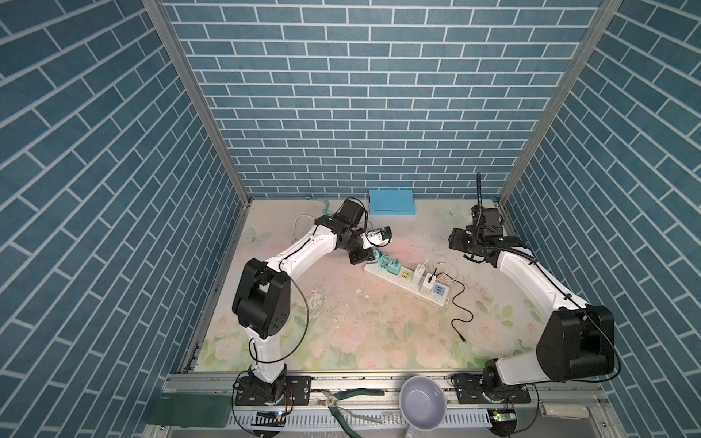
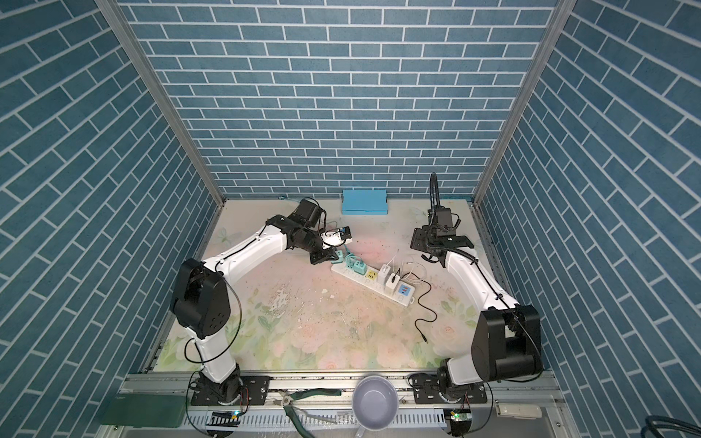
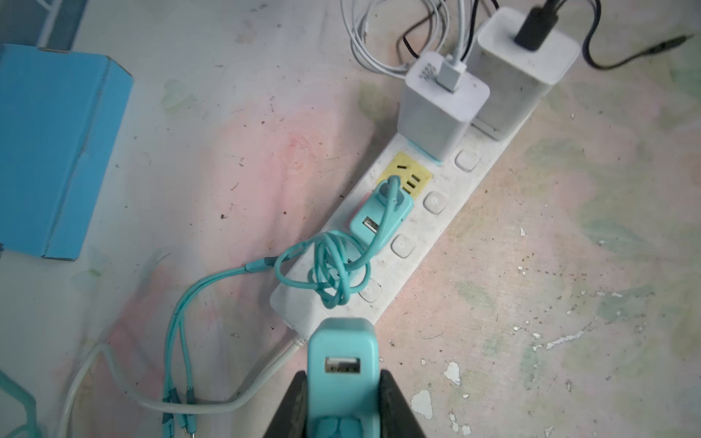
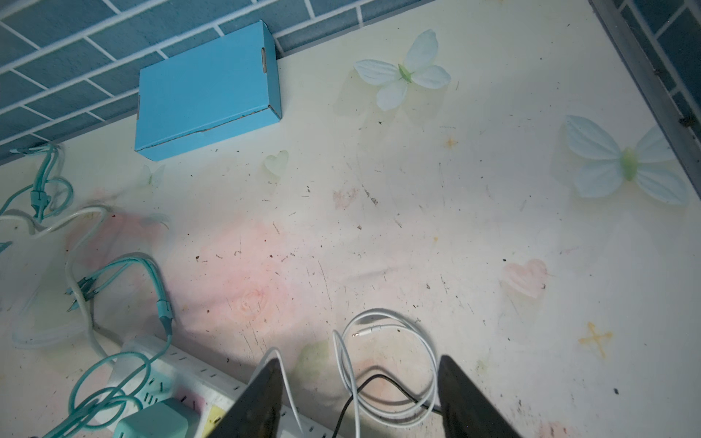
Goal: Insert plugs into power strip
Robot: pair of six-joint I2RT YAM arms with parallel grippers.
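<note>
The white power strip (image 3: 452, 197) lies diagonally on the table, holding two white chargers (image 3: 438, 109) and a teal plug (image 3: 387, 208) with a coiled teal cable (image 3: 336, 270). My left gripper is shut on a teal charger (image 3: 343, 350) with a USB port, above the table just beyond the strip's left end. A yellow socket (image 3: 405, 171) is free beside the teal plug. My right gripper stands apart with nothing between its fingers, over the right rear of the table, behind and right of the strip.
A blue box (image 4: 200, 95) lies at the back wall. Loose white (image 4: 431, 365) and black cables lie by the strip's right end. A grey-white cord (image 3: 160, 405) leaves its left end. The front and back-right table areas are fairly clear.
</note>
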